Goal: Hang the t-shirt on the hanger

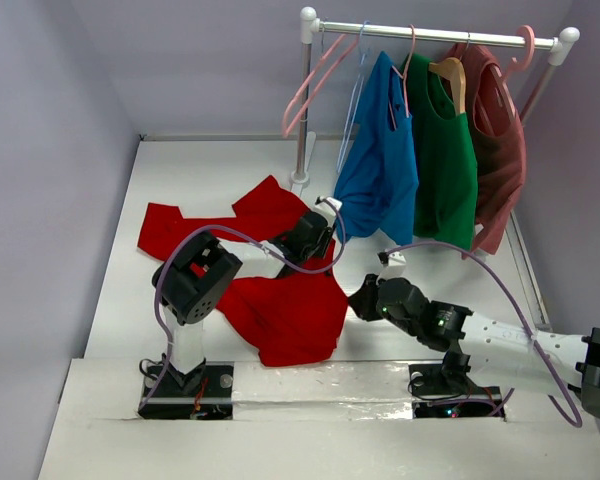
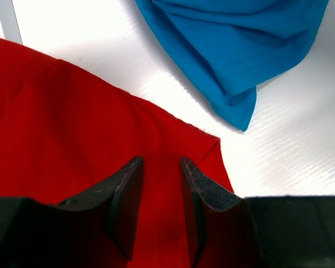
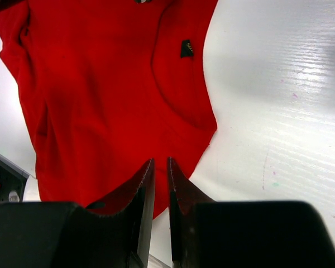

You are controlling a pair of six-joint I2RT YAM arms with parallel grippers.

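A red t-shirt (image 1: 290, 320) lies spread on the white table, filling much of both wrist views. My left gripper hangs over the shirt's edge near the blue garment, its fingers part open with only red cloth visible beneath. My right gripper is at the shirt's right corner, fingertips slightly apart over the cloth; whether it touches cannot be told. An empty pink hanger (image 1: 310, 90) and pale blue hangers (image 1: 348, 110) hang on the rail (image 1: 430, 35).
Blue (image 1: 375, 180), green (image 1: 440, 170) and pink (image 1: 495, 170) garments hang at the back right, the blue one close to my left gripper. Bare table (image 3: 273, 111) shows right of the shirt. Walls enclose both sides.
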